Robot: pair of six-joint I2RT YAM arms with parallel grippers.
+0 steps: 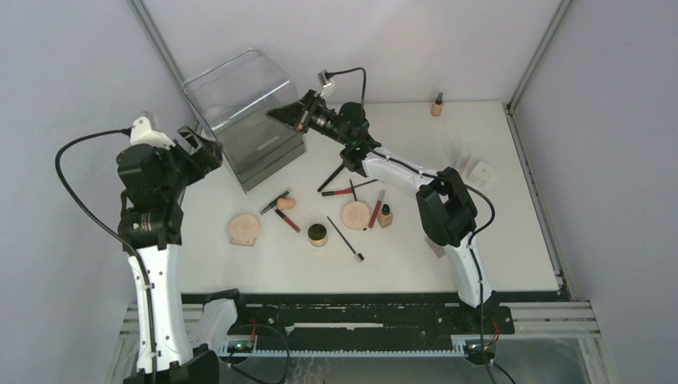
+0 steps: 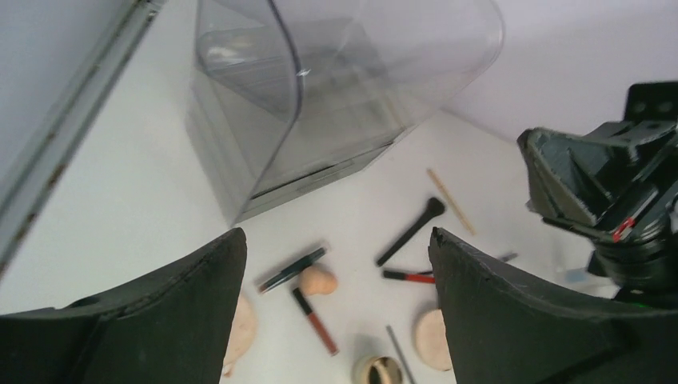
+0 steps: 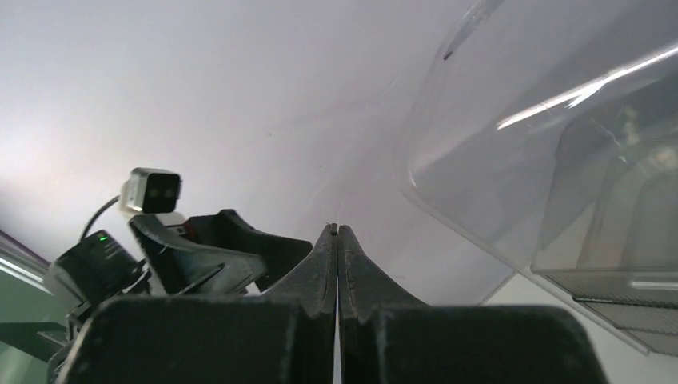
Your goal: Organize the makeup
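Note:
The clear makeup organizer point(image 1: 248, 120) with raised lid stands at the back left. My left gripper point(image 1: 206, 149) hangs open left of it, nothing between its fingers. My right gripper point(image 1: 276, 115) is shut and empty, high beside the organizer's front right. Loose makeup lies on the table: compacts point(image 1: 244, 228) point(image 1: 356, 214), a jar point(image 1: 317, 234), a small peach sponge point(image 1: 285, 204), dark pencils and red tubes point(image 1: 376, 210), brushes point(image 1: 345, 238), a foundation bottle point(image 1: 385, 216).
Another bottle point(image 1: 437, 104) stands at the back right, near clear items point(image 1: 480, 172). The table's right and front point(image 1: 512, 248) are mostly clear; walls border the back and sides.

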